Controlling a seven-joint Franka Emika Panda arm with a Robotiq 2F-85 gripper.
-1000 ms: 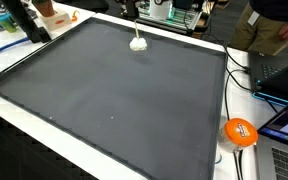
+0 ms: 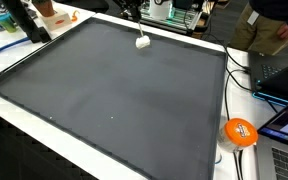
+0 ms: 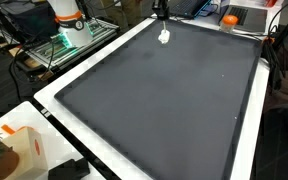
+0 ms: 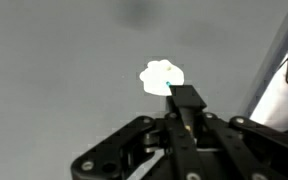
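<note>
A small white, lobed piece [image 4: 162, 77] shows just beyond my fingertips in the wrist view, over the dark grey board. My gripper is shut, and a thin stick seems to run from between its fingers to that white piece; a speck of blue shows where they meet. Exterior view 1 has the white piece [image 2: 142, 42] hanging below the gripper near the board's far edge. In exterior view 2 the white piece [image 3: 164, 36] is also near the far edge. Whether it touches the board, I cannot tell.
The grey board [image 2: 114, 90] is otherwise bare, with a pale border around it. An orange-topped container [image 2: 238, 133] stands off its right side, near a laptop [image 2: 279, 80]. Clutter and a potted plant on a pale box sit at the back left.
In exterior view 1 the white piece and gripper have moved slightly right and a little toward the far edge. The board and surroundings look the same.
</note>
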